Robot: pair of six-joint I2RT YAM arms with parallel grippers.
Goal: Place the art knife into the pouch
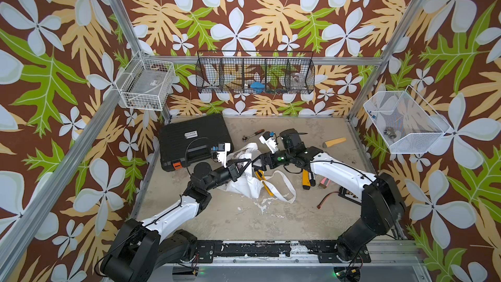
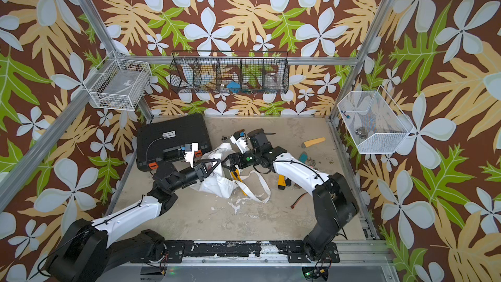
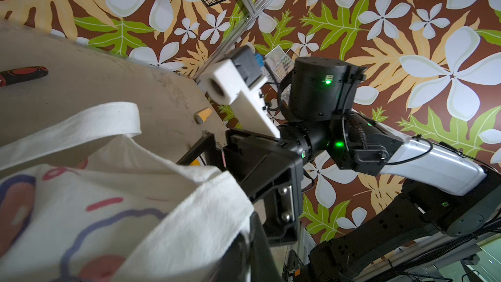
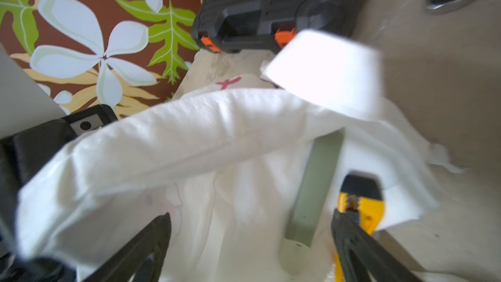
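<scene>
The white cloth pouch [image 1: 243,186] sags near the table's middle, its strap trailing right. My left gripper [image 1: 249,164] is shut on its rim; in the left wrist view the pinched fabric [image 3: 198,224] runs down to the fingers. My right gripper is open at the pouch's mouth, nothing gripped between its fingers. Past its right finger [image 4: 355,253] lies the yellow art knife [image 4: 368,213], black end on the white fabric inside the pouch's mouth. From above, the knife [image 1: 266,183] slants beside the strap. Part of it is hidden by the finger.
A grey-green strip [image 4: 313,188] shows against the pouch's white fabric. Behind left stands a black case [image 1: 193,138]; a ratchet [image 1: 253,135] lies at the back. Right of the pouch are a yellow-black tool [image 1: 305,179] and a yellow handle [image 1: 334,142]. The front table is clear.
</scene>
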